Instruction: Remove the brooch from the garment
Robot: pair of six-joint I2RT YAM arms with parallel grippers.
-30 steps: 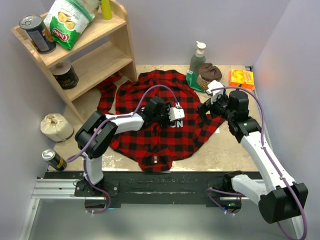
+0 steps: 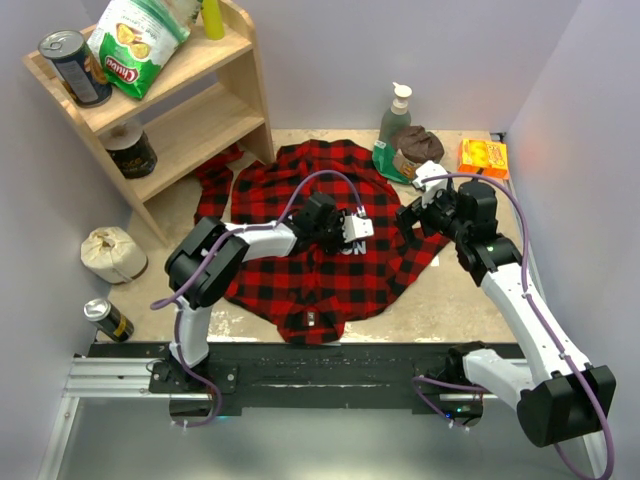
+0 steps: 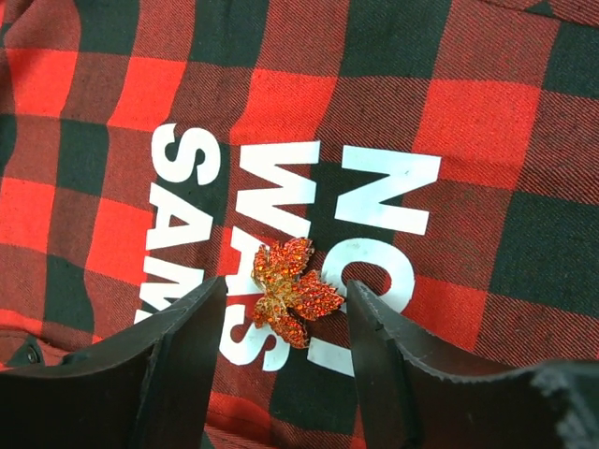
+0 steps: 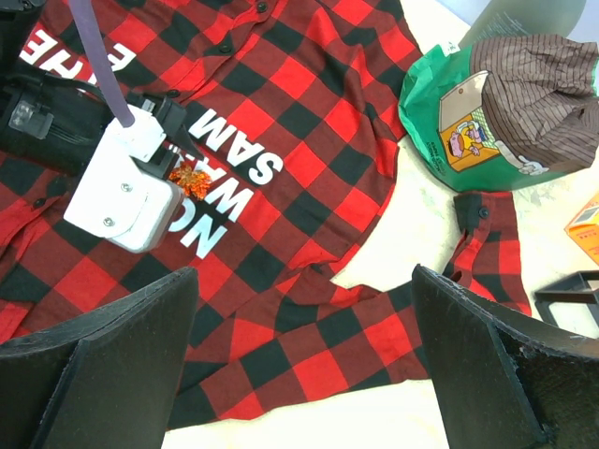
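The checked red and black garment (image 2: 370, 280) lies spread on the table, with white lettering on it. An orange-red leaf-shaped brooch (image 3: 290, 292) sits over the letters in the left wrist view. My left gripper is above it with its fingers apart, one on each side of the brooch. From the right wrist view the brooch (image 4: 192, 181) shows beside the left gripper's housing; the top view hides it under that arm. My right gripper hangs open over the sleeve side of the garment, nothing between its fingers.
At the back stand a pump bottle (image 2: 396, 118), a brown-and-green bag (image 2: 412, 152) and a yellow box (image 2: 483, 157). A wooden shelf (image 2: 200, 130) fills the back left. A can (image 2: 108, 319) and a cream pouch (image 2: 113, 255) stand at left.
The right arm and the garment look unchanged.
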